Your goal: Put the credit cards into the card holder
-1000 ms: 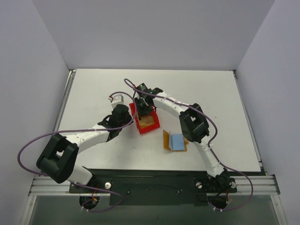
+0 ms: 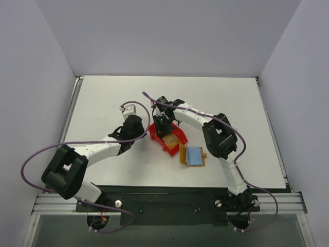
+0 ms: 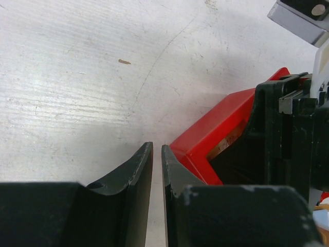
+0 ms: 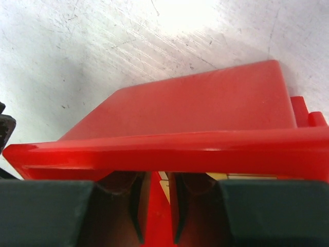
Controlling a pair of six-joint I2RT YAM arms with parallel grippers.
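Note:
A red open box (image 2: pixel 168 150) stands mid-table, turned at an angle, with tan cards (image 2: pixel 171 140) on its floor. My right gripper (image 2: pixel 163 133) reaches down over the box; in the right wrist view its fingers (image 4: pixel 193 206) stand slightly apart behind the red rim (image 4: pixel 164 149), and no card shows held. My left gripper is shut just left of the box, with only a thin strip of table showing between its fingers. Right of the box, what looks like the card holder (image 2: pixel 194 156) lies opened, brown outside and light blue inside.
The right gripper's dark body (image 3: pixel 288 134) hangs close beside the left one, over the box. Bare table (image 2: pixel 231 98) stretches to the back and right. Cables loop over both arms.
The red box has slid right and turned, its right corner now closer to the holder. My right arm has shifted right along with it. The left arm has stayed nearly still.

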